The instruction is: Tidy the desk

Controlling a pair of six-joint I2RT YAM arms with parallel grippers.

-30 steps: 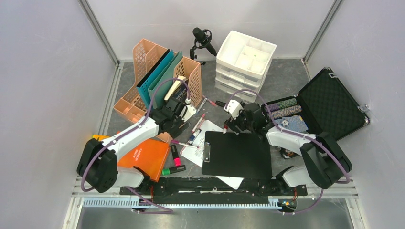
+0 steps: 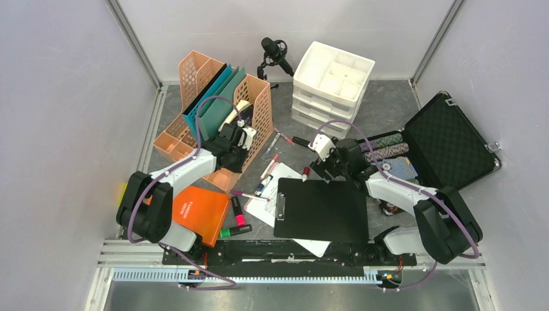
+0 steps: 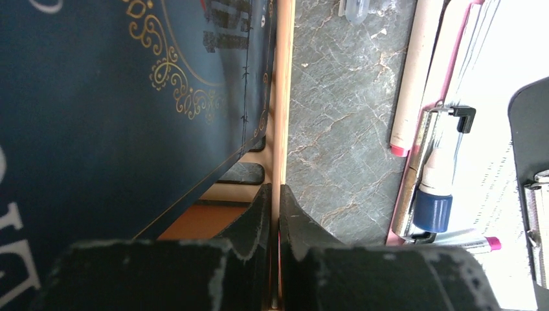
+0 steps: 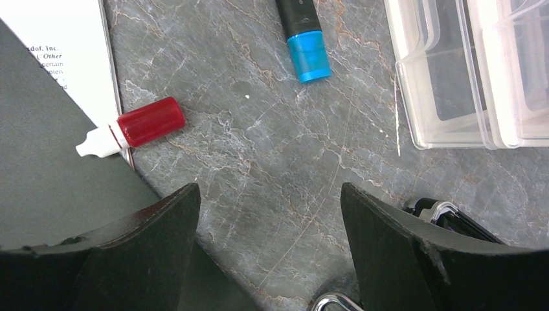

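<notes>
My left gripper is shut on a thin peach strip, apparently the file organizer's edge, beside a navy book with gold print. The peach organizer holds teal folders and books. My right gripper stands open over bare desk, near a red bottle and a blue-tipped black marker. Pens, a blue bottle and papers lie in the middle. A black clipboard lies in front.
An orange folder and markers lie front left. A white drawer unit and black microphone stand at the back. An open black case is at right. Some grey desk is clear between the middle and drawers.
My left gripper has moved slightly toward the back and left, against the organizer's inner right part. My right arm has shifted very little; the desk items look unchanged.
</notes>
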